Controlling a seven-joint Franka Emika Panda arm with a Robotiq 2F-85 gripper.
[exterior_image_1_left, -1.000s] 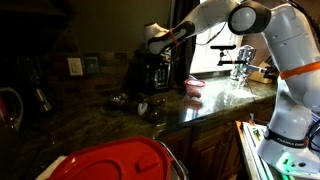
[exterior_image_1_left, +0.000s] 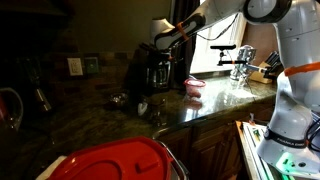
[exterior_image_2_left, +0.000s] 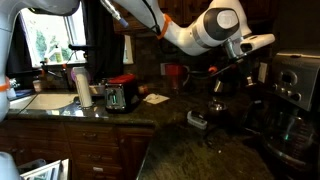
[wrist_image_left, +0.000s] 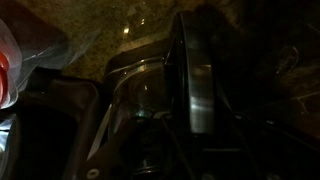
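Note:
My gripper is in deep shadow in the wrist view, its fingers closed around a dark handle (wrist_image_left: 200, 85) with a bright metallic face. Beside the handle is a glassy pot (wrist_image_left: 142, 95) with a black rim, apparently a carafe; how the two join is too dark to tell. In exterior view 1 the white end of the arm (exterior_image_1_left: 161, 33) is above the coffee maker area at the back of the counter. Exterior view 2 has a dark coffee machine (exterior_image_2_left: 292, 115) at the right, close to the hand; the fingertips are lost in shadow there.
A red tray (exterior_image_1_left: 115, 160) fills the near left. On the far counter is a pink-red bowl (exterior_image_1_left: 195, 88). A toaster (exterior_image_2_left: 122, 92) and a paper towel roll (exterior_image_2_left: 83, 87) stand by the sink. The dark counter (exterior_image_2_left: 175, 150) has clear room in front.
The white end of my arm has risen a little and shifted slightly right in exterior view 1. The tray and the bowl have stayed in place.

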